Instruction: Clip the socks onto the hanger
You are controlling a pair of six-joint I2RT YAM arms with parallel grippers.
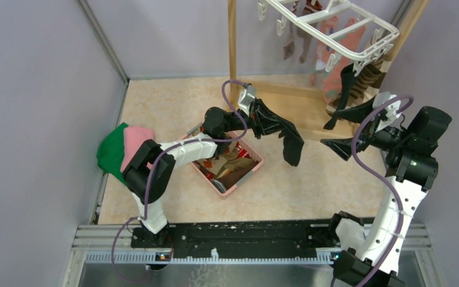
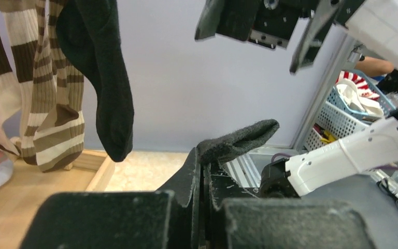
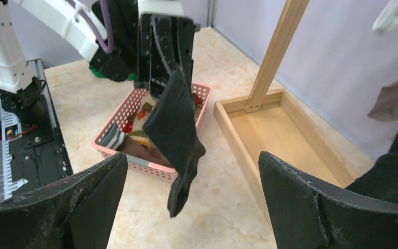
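A dark grey sock [image 1: 293, 146] hangs from the tips of my left gripper [image 1: 282, 124], which is shut on it; its folded end [image 2: 238, 140] shows above the fingertips in the left wrist view. Over the table's right side, my right gripper [image 1: 329, 127] stands open, with nothing held between its fingers. Another dark sock [image 1: 347, 81] hangs from the front right of the white hanger [image 1: 323, 31]. That sock [image 2: 111, 78] dangles long and free in the left wrist view, beside striped brown socks [image 2: 57, 124].
Pink and brown socks hang from the hanger too. A pink basket [image 1: 252, 173] of socks sits under the left arm. Pink [image 1: 138, 145] and green cloths [image 1: 112, 152] lie at far left. A wooden frame [image 1: 233, 54] stands at the back; the front right table is clear.
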